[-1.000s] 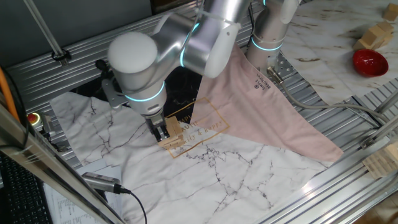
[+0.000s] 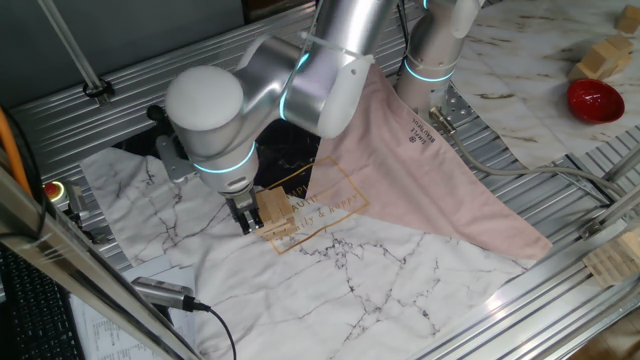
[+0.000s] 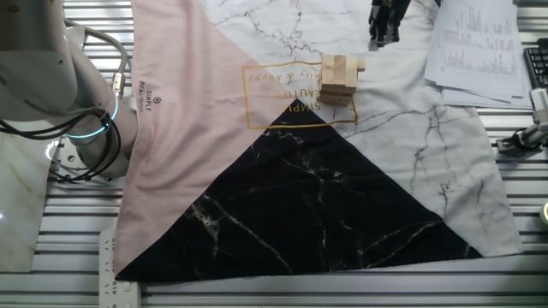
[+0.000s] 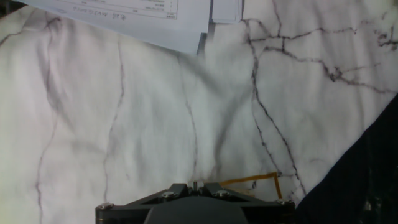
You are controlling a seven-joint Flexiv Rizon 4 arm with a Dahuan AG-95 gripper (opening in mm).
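A small stack of light wooden blocks sits on the cloth, over the gold-framed print, with one block end jutting out at its side. My gripper hangs clear of the stack, towards the papers. Exterior view 1 has the gripper in front of part of the wooden blocks. In the wrist view the gripper is at the bottom edge, its fingertips close together in the middle and nothing visible between them; I take it as shut. White marbled cloth fills most of that view, and the stack cannot be made out there.
The pink, black and white cloth covers the table, mostly bare. Printed papers lie beside it. A red bowl and more wooden blocks are on another marbled surface. A metal post stands in the foreground.
My arm and gripper have shifted slightly left in exterior view 1, drawing away from the block stack. The stack has not visibly moved.
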